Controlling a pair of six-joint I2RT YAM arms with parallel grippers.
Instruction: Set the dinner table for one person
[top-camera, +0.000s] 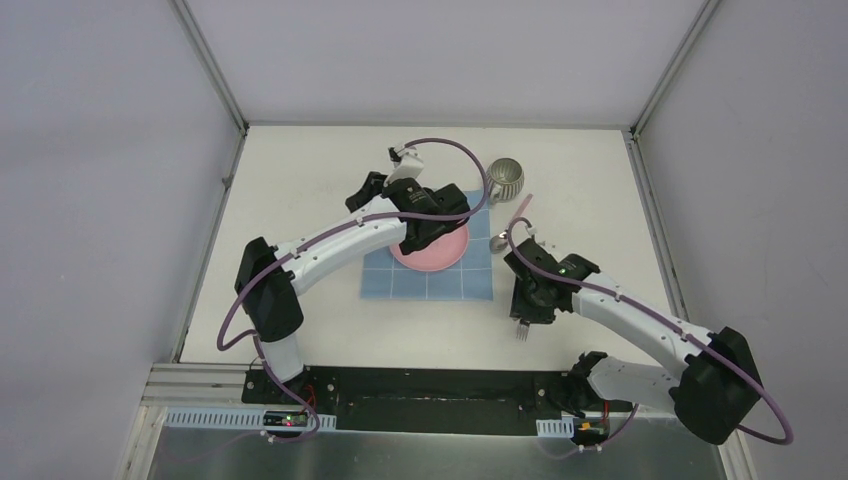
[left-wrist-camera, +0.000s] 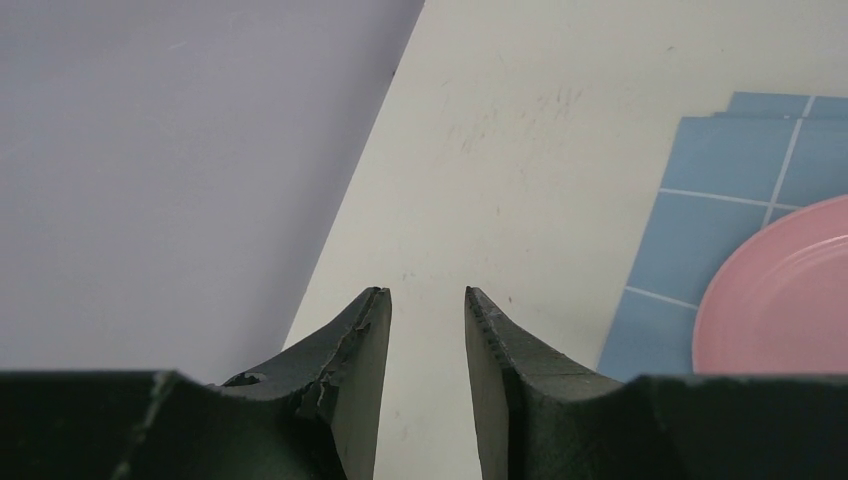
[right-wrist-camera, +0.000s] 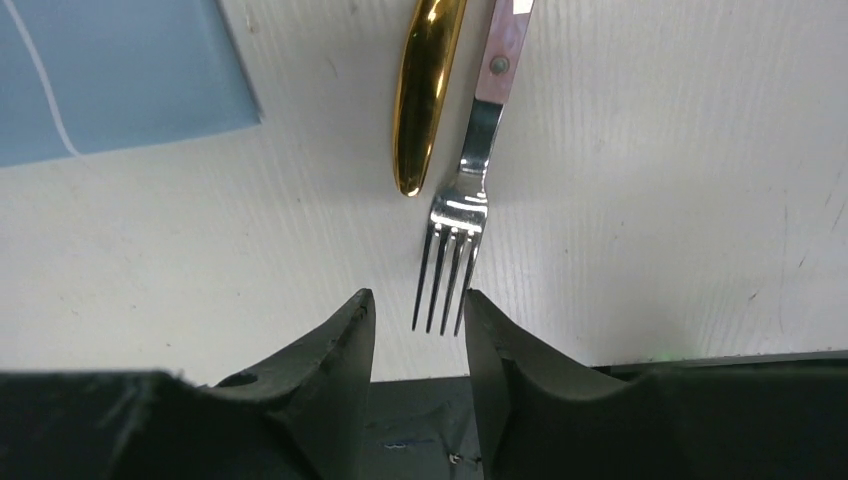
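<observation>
A pink plate (top-camera: 430, 255) rests on the blue tiled placemat (top-camera: 390, 285). My open left gripper hangs over the plate's upper-left area in the top view; its wrist view shows bare table between its fingers. My right gripper is open above the near right, over a fork (right-wrist-camera: 459, 215) lying beside a gold-handled utensil (right-wrist-camera: 425, 100), right of the placemat. Nothing is held. A spoon (top-camera: 499, 243) with a pink handle lies right of the placemat.
A silver mug (top-camera: 505, 177) stands at the back right, by the placemat's corner. The table's left and front middle are clear. A dark edge (right-wrist-camera: 420, 410) runs along the front.
</observation>
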